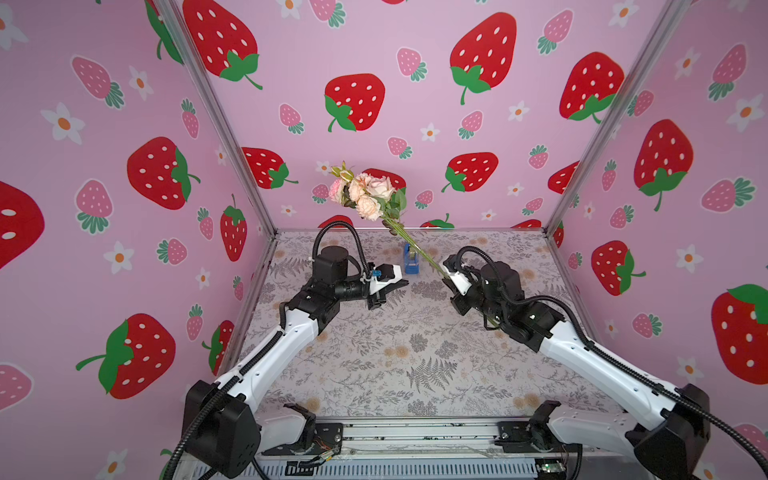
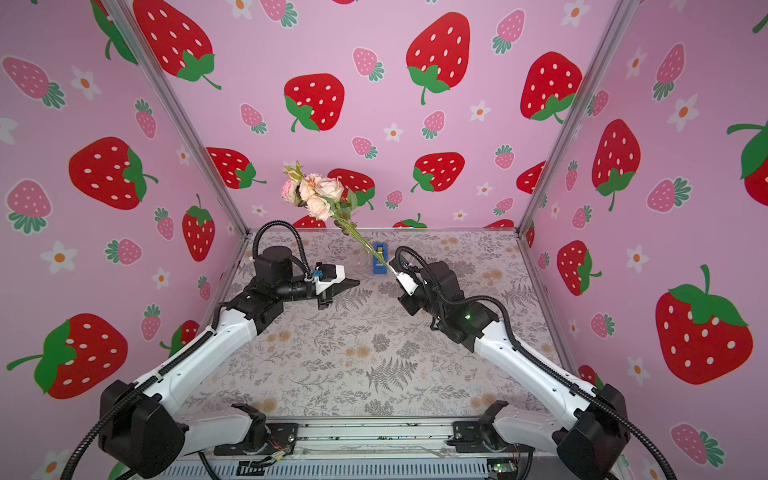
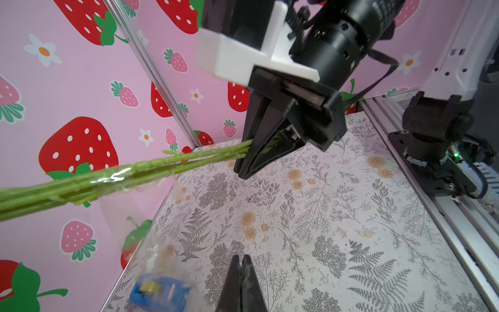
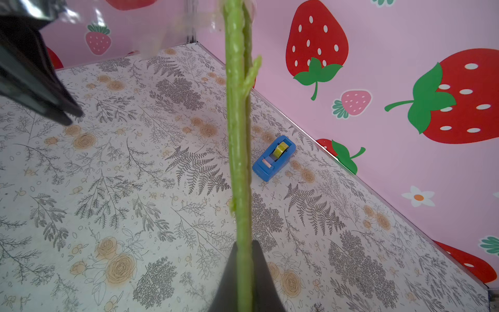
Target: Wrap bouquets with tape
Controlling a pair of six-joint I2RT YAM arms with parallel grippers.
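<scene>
My right gripper is shut on the green stems (image 4: 239, 130) of the bouquet, which slants up and left to its pink and cream flowers (image 1: 364, 192). In the left wrist view, clear tape (image 3: 115, 174) shines around the stems. Its loose, see-through tail (image 3: 122, 221) hangs down to the left of my left gripper, outside the fingers. Those fingertips meet in the middle with nothing between them. From above, the left gripper (image 1: 404, 281) stands left of the stems, apart from them. In the right wrist view the left fingers (image 4: 57, 101) show at the left edge.
A blue tape dispenser (image 4: 274, 157) with a yellow roll rests on the table near the back wall. The patterned tabletop (image 1: 384, 344) is otherwise clear. Pink strawberry-print walls enclose the back and sides.
</scene>
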